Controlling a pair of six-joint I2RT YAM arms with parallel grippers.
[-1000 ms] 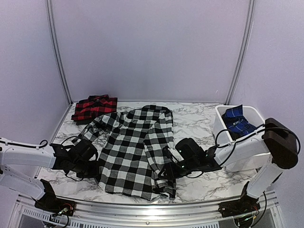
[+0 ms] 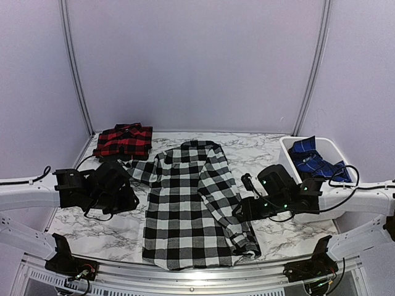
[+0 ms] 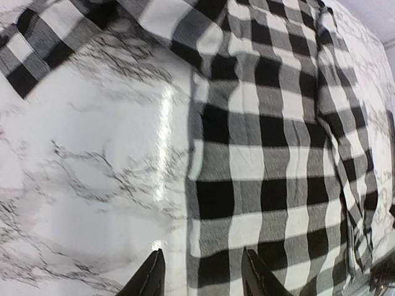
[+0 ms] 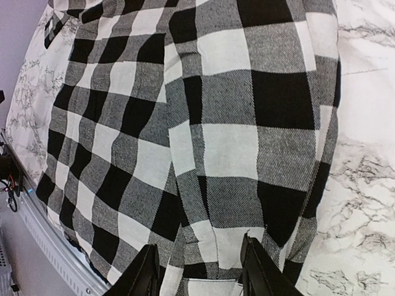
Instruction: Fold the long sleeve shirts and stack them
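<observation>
A black and white checked shirt [image 2: 179,213] lies on the table with its collar end at the back. Its right side and sleeve [image 2: 216,185] are folded in lengthwise, while the left sleeve [image 3: 55,40] sticks out to the left. My left gripper [image 2: 133,203] hovers left of the shirt; its fingers [image 3: 148,274] are apart and hold nothing. Over the folded right part is my right gripper [image 2: 239,213], with a gap between its fingers and cloth visible below them. No cloth is seen pinched there.
A folded red and black checked shirt [image 2: 126,140] rests on dark cloth at the back left. On the right stands a white bin [image 2: 285,161] containing a blue plaid shirt [image 2: 311,157]. Bare marble table [image 2: 259,148] shows at the back right.
The checked shirt shifted to the right and straightened, along with my right gripper.
</observation>
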